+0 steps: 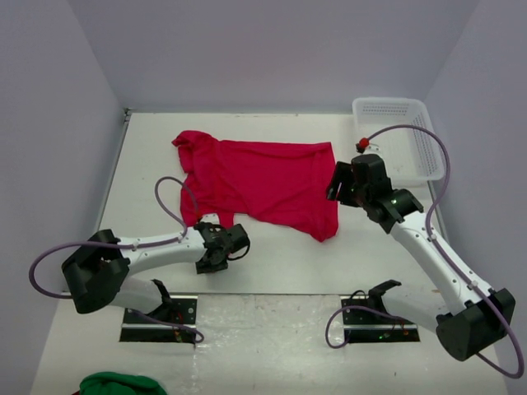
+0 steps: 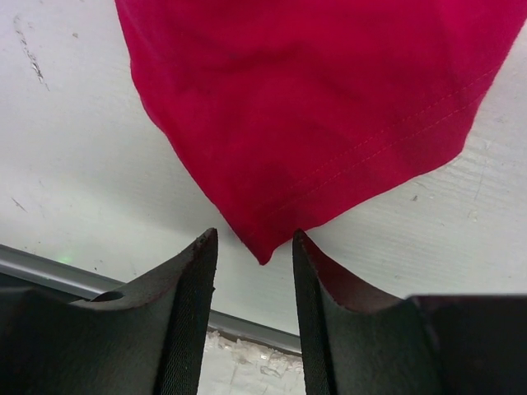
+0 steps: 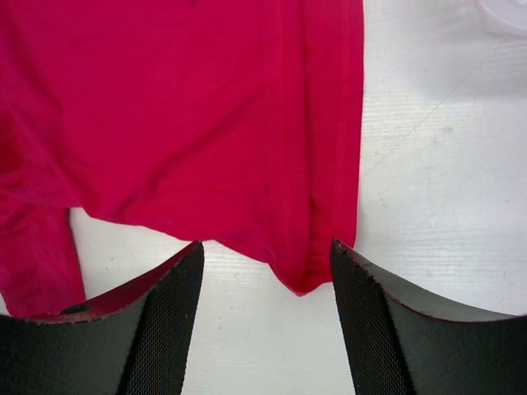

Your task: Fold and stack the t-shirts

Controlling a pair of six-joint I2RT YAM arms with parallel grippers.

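Note:
A red T-shirt (image 1: pixel 263 181) lies spread on the white table, its right side folded in a narrow band, seen closer in the right wrist view (image 3: pixel 156 123). My left gripper (image 1: pixel 216 262) is low at the shirt's near-left part; in the left wrist view, the open fingers (image 2: pixel 255 243) straddle a pointed red corner (image 2: pixel 255 230). My right gripper (image 1: pixel 336 185) hovers over the shirt's right edge, open, with the folded lower corner (image 3: pixel 300 271) between and beyond its fingertips in the view.
A white plastic basket (image 1: pixel 395 111) stands at the back right. Bare table (image 1: pixel 136 189) shows left and in front of the shirt. Green cloth (image 1: pixel 123 387) lies at the bottom left, off the table. Walls bound both sides and back.

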